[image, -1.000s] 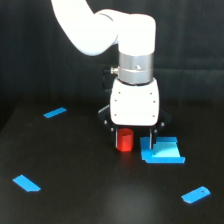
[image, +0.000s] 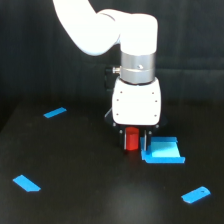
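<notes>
The red object (image: 131, 138), small and upright, stands on the black table just left of a blue box or tray (image: 163, 151). From above, my white gripper (image: 134, 137) has come down around the red object, with one dark finger on its left and the other on its right. The left finger (image: 120, 136) appears close to the red side; its contact is too small to make out. The right finger (image: 149, 138) overlaps the blue tray's left edge in this view. Whether the fingers press on the object is not clear.
Blue tape strips lie on the table at the far left (image: 55, 112), front left (image: 26, 183) and front right (image: 195, 194). The front middle of the table is clear. A dark curtain (image: 40, 50) hangs behind.
My gripper has moved right a little, and its fingers appear nearer each other. The red object shows slightly further right, closer to the blue tray.
</notes>
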